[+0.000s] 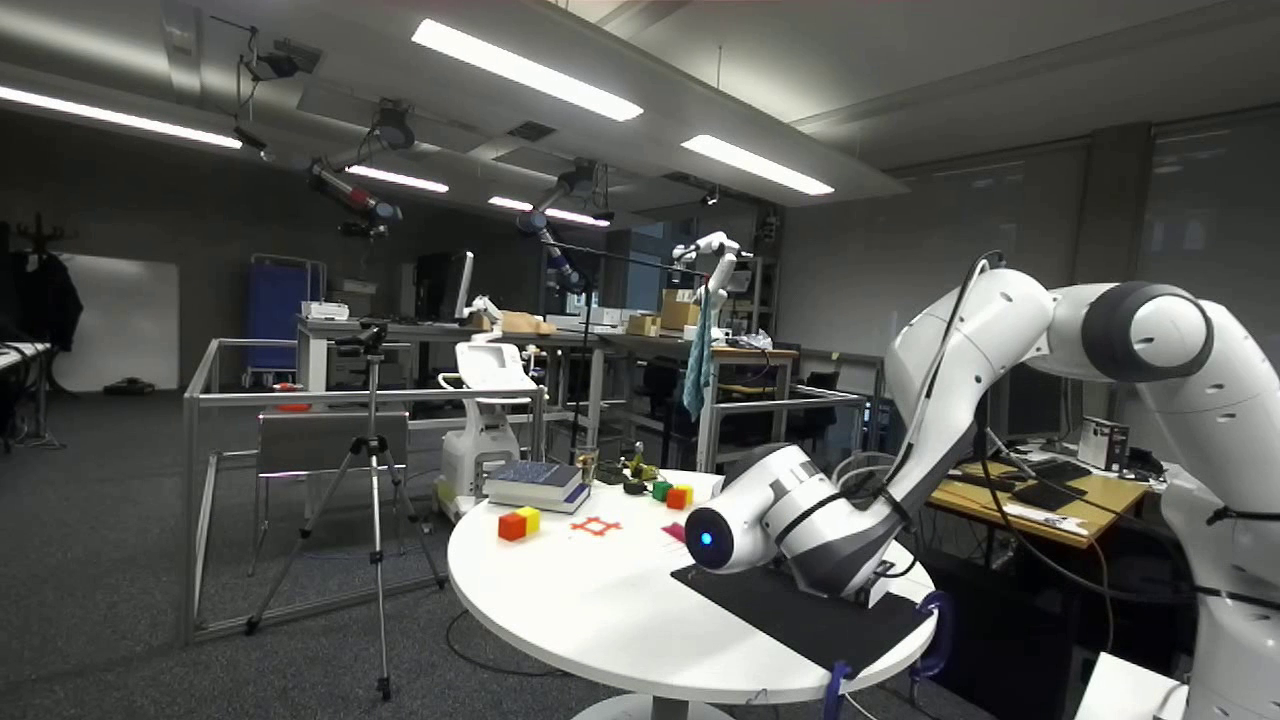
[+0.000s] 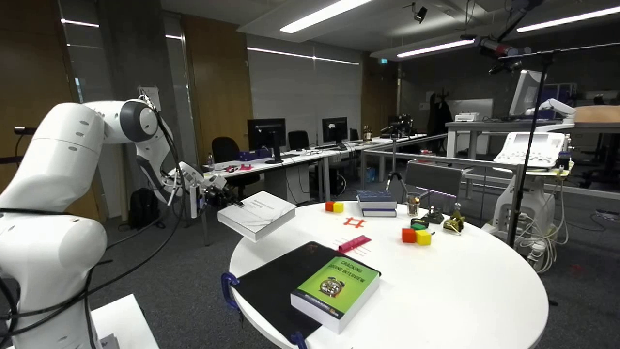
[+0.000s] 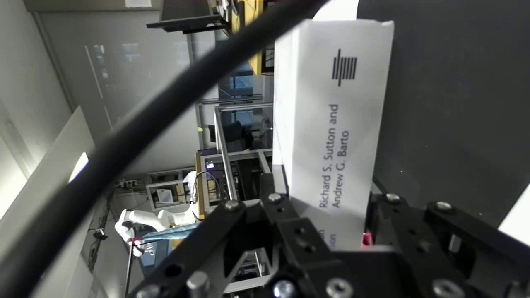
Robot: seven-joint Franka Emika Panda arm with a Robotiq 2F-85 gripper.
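A thick white book (image 2: 258,214) is held slightly tilted above the table's left edge in exterior view 2, with my gripper (image 2: 235,200) at its far left side. In the wrist view my gripper is shut on the white book (image 3: 343,99), one finger against each cover, and the spine with its authors' names faces the camera. A green book (image 2: 335,288) lies flat, partly on the black mat (image 2: 279,291). In exterior view 1 the arm hides the gripper and both of these books.
Blue clamps (image 2: 229,289) sit at the edge of the white table (image 2: 441,291). Farther back are stacked dark books (image 2: 376,200), red and yellow cubes (image 2: 416,236), a red frame (image 2: 354,222) and a magenta piece (image 2: 353,244). The table's front right is clear.
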